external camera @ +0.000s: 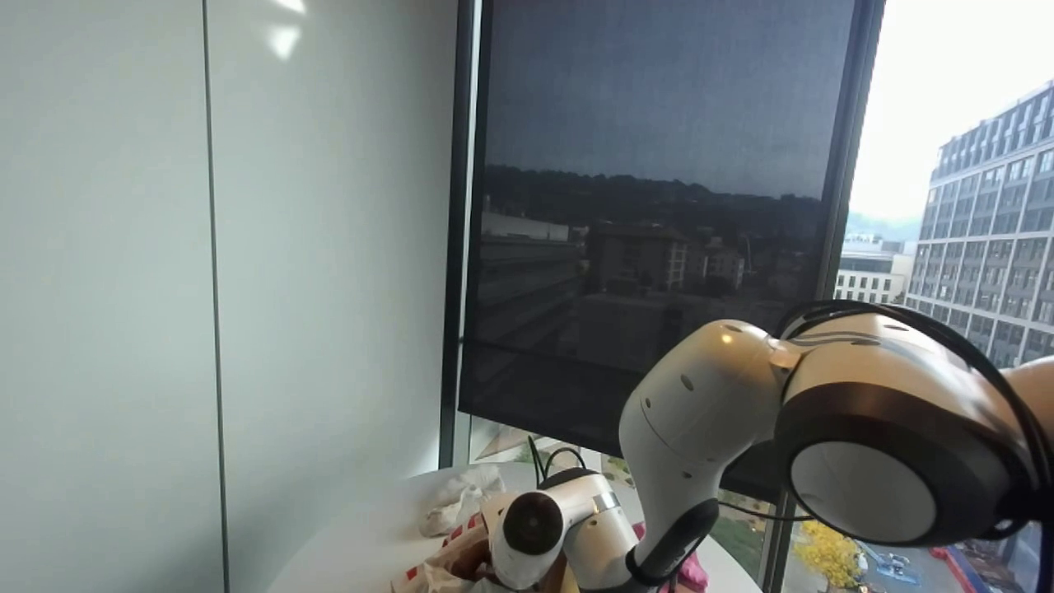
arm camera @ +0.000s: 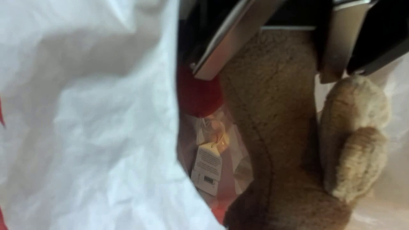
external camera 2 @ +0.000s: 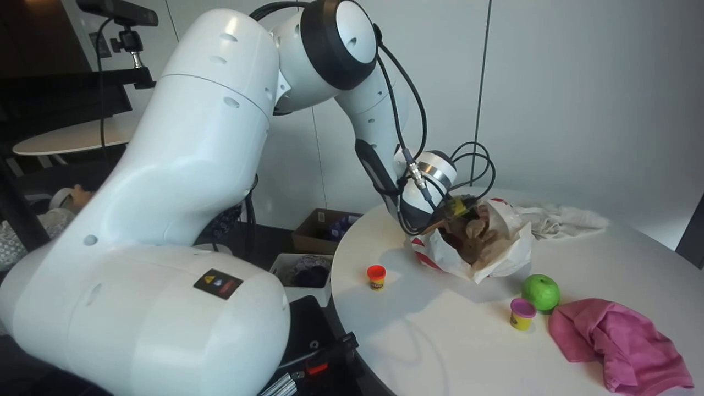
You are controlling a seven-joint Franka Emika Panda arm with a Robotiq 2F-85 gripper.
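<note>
A brown plush toy (external camera 2: 475, 241) lies inside a white paper bag (external camera 2: 508, 260) with red stripes, which rests on its side with its mouth facing the front. In the wrist view my gripper is inside the bag, shut on the brown plush toy (arm camera: 280, 99), whose furry body fills the space between the metal fingers. A pale tan part of the toy bulges below the right finger. Crumpled white paper covers the left of that view. Exterior view 2 hides the fingertips behind the bag and wrist.
A red-lidded tub (external camera 2: 376, 277), a purple-lidded tub (external camera 2: 522, 314), a green apple (external camera 2: 541, 292) and a pink cloth (external camera 2: 617, 343) sit on the white table. Behind the bag lies a whitish cloth (external camera 2: 561, 221). The table's front middle is clear. Inside the bag, a white tag (arm camera: 208, 164) shows.
</note>
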